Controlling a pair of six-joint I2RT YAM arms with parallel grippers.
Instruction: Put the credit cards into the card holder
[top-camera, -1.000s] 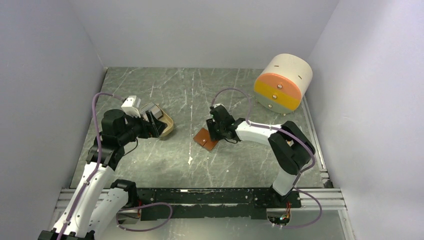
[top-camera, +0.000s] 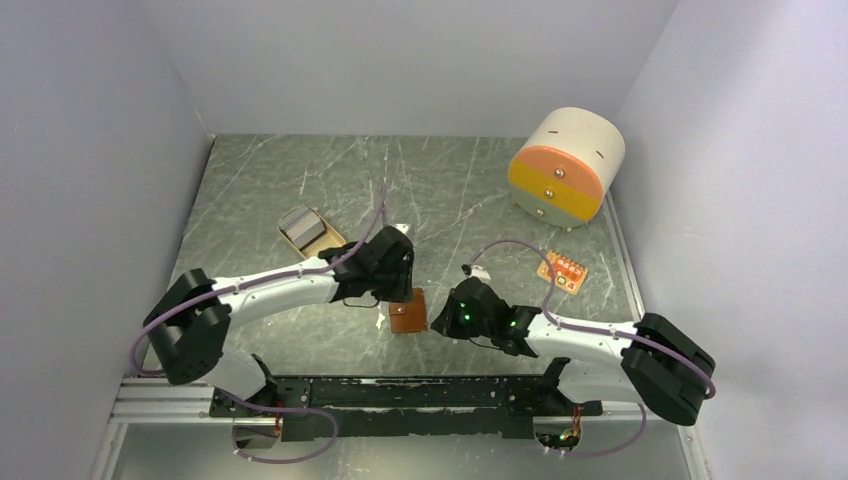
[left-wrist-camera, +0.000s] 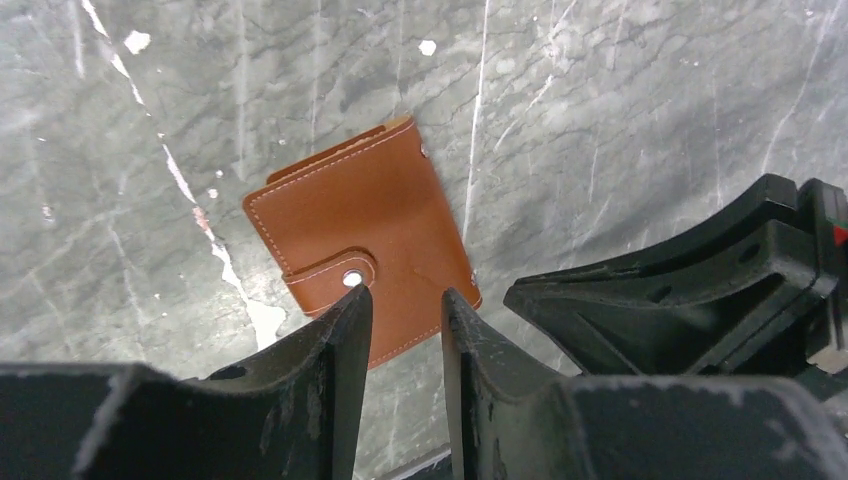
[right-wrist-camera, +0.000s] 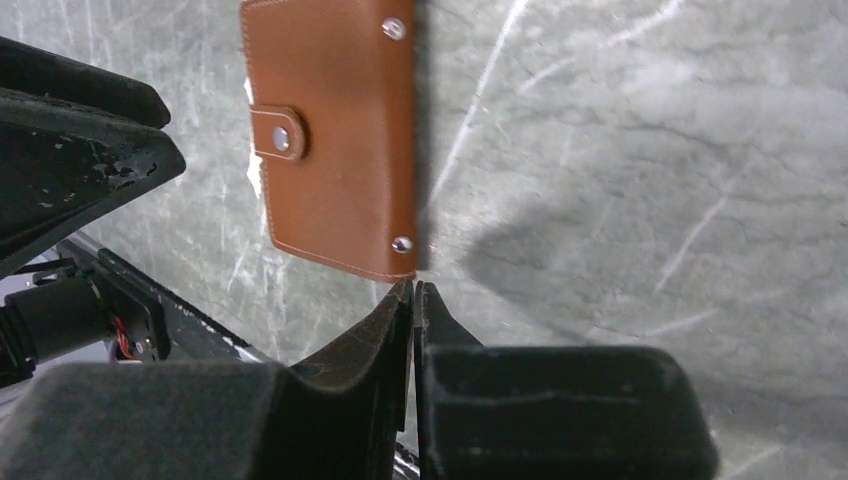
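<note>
The closed brown leather card holder (top-camera: 407, 318) lies flat at the front middle; its snap flap (left-wrist-camera: 340, 276) faces up. My left gripper hangs above it, fingers parted, and nothing shows between them. At the holder's lower right corner, my right gripper is shut; nothing can be made out between its fingertips. From the left wrist view a small gap seems to separate that gripper from the holder. Grey cards (top-camera: 303, 228) stand in a tan basket (top-camera: 326, 240) at the left, partly behind the left arm.
A round-topped cabinet (top-camera: 566, 165) with coloured drawers stands at the back right. An orange card-like item (top-camera: 563, 271) lies near the right edge. Both arms are close together around the holder. The back middle of the table is clear.
My left gripper has swung from the basket side rightwards over the holder. The holder has turned straighter and shifted frontwards, and my right gripper has moved frontwards and a little right.
</note>
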